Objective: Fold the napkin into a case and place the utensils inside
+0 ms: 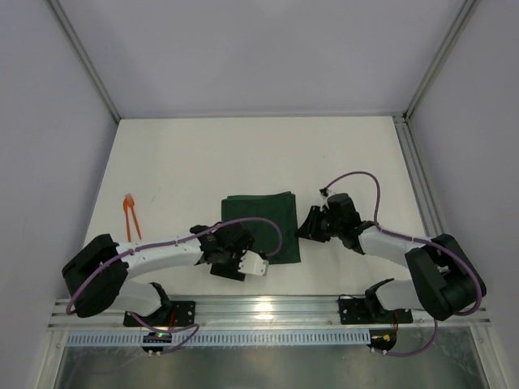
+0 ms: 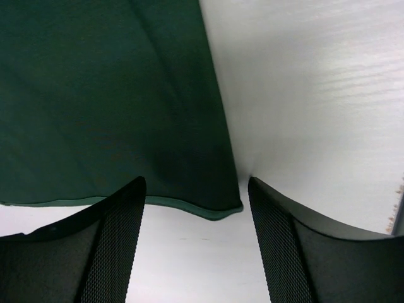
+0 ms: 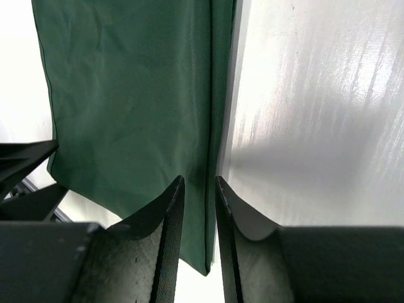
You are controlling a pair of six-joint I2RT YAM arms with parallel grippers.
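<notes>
The dark green napkin (image 1: pixel 255 211) lies folded on the white work surface, a narrow strip along its right edge. My left gripper stands open low at a corner and hemmed edge of the napkin, its fingers on either side of that corner in the left wrist view. My right gripper is part open at the napkin's long right edge, fingertips a little apart over the edge strip; I cannot tell whether they touch it. Two orange utensils (image 1: pixel 131 215) lie side by side at the left.
The white surface (image 1: pixel 340 146) is clear behind the napkin and at the right. Walls enclose it at the back and sides, and a metal rail (image 1: pixel 259 308) runs along the front edge.
</notes>
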